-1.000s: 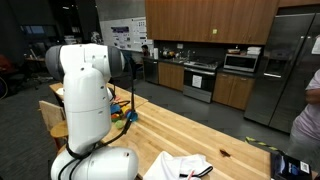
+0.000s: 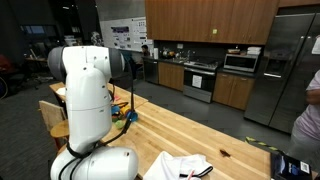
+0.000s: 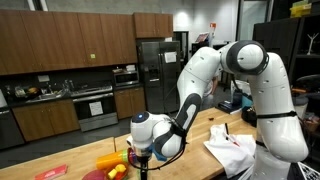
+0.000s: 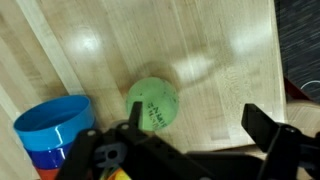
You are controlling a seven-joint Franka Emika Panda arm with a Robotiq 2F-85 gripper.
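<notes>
In the wrist view my gripper is open, its two dark fingers wide apart with nothing held between them. A round, flat-looking green object (image 4: 153, 103) lies on the wooden table near the left finger, seen from above. To its left, close to the frame edge, stands a blue cup-like object (image 4: 55, 120) with a red part below it. A bit of something yellow (image 4: 121, 175) shows at the bottom edge, partly hidden by the gripper.
A white cloth (image 2: 178, 167) lies on the table near the arm's base. Several colourful items, among them a yellow cylinder (image 3: 108, 160) and a red bowl-like object (image 3: 92, 175), cluster near the arm's far end. Much of the wooden tabletop (image 2: 185, 130) is bare.
The upper part of the arm has shifted slightly in exterior view 1. The cloth and the table items look unmoved.
</notes>
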